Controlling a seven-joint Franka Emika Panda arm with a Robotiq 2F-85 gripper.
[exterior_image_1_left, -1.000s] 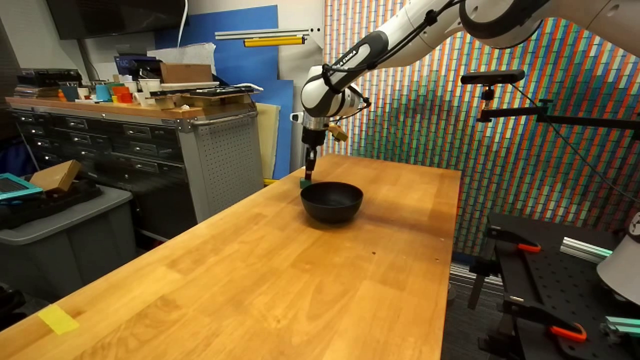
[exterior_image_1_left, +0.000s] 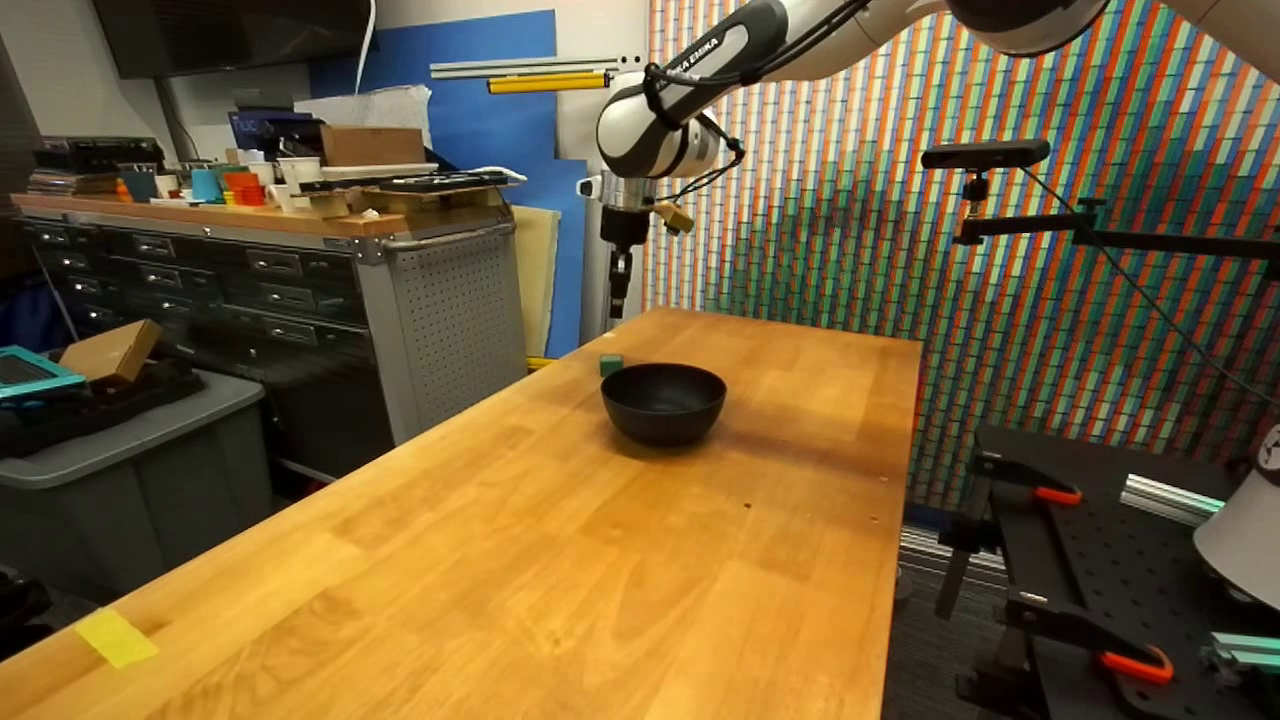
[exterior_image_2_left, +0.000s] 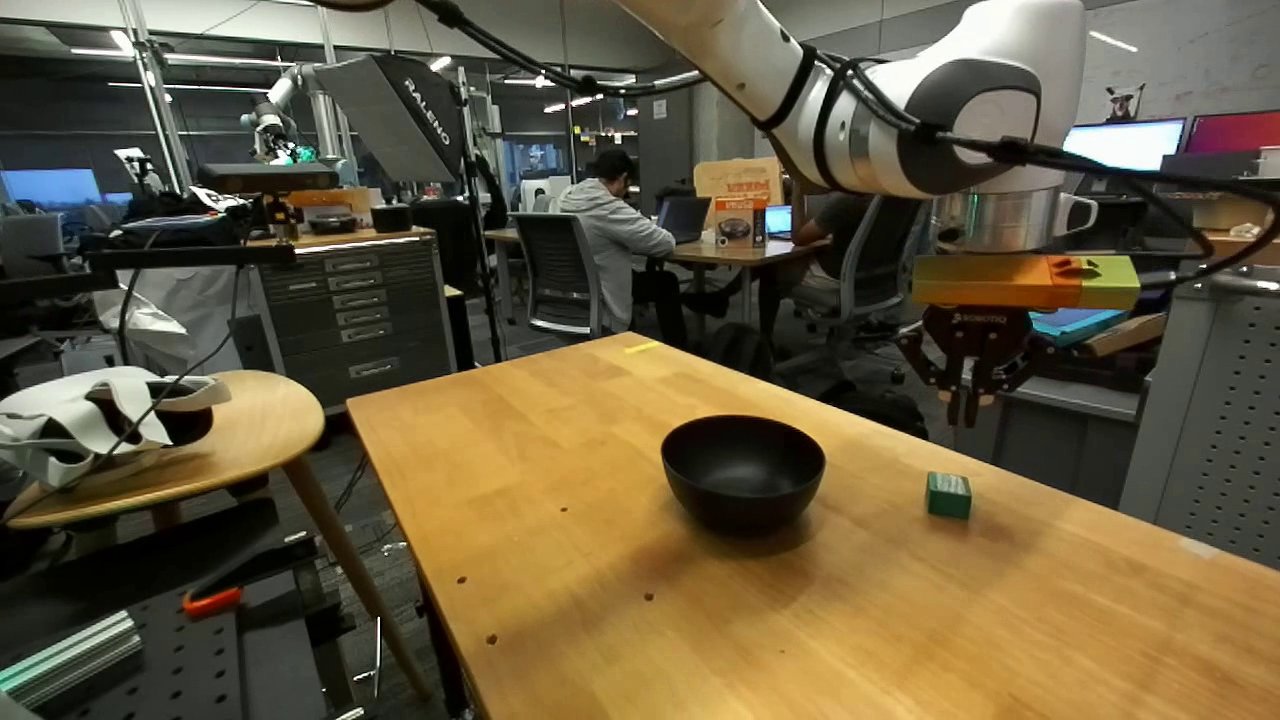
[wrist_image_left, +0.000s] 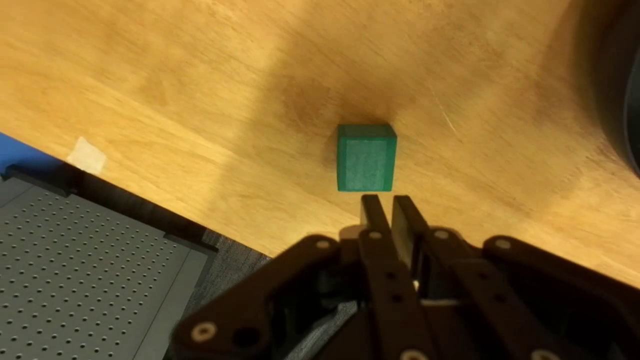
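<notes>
A small green block (wrist_image_left: 366, 163) rests on the wooden table, just beyond my fingertips in the wrist view. Exterior view 2 shows the same block (exterior_image_2_left: 948, 494) to the right of a black bowl (exterior_image_2_left: 744, 480). My gripper (exterior_image_2_left: 964, 406) points down and hangs well above the tabletop, clear of the block. Its fingers (wrist_image_left: 373, 210) are drawn together with only a narrow slit showing, and nothing is held there. The bowl's inside looks empty in both exterior views; only its dark side (wrist_image_left: 618, 90) enters the wrist view at the right.
Bare wood surrounds the block and bowl on the table (exterior_image_1_left: 540, 540). The table edge runs close to the block, with a grey perforated cabinet panel (wrist_image_left: 84, 270) past it. A yellow tape strip (exterior_image_1_left: 116, 637) marks the near left corner.
My gripper has risen from just over the block to well above it. The block and bowl stay put.
</notes>
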